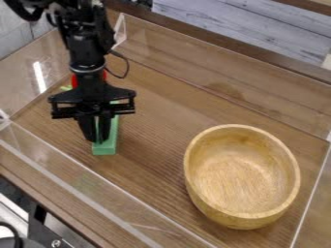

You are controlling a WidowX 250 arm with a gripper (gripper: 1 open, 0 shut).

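Observation:
My black gripper [96,126] reaches down at the left of the camera view, its fingers low around a green block [105,147] on the wooden table. It is shut on the green block, whose upper part is mostly hidden by the gripper. A red object [79,79] is partly visible behind the arm.
A large round wooden bowl [242,174] sits at the front right of the table [195,87]. The back and middle of the table are clear. Cables and a dark edge show at the bottom left.

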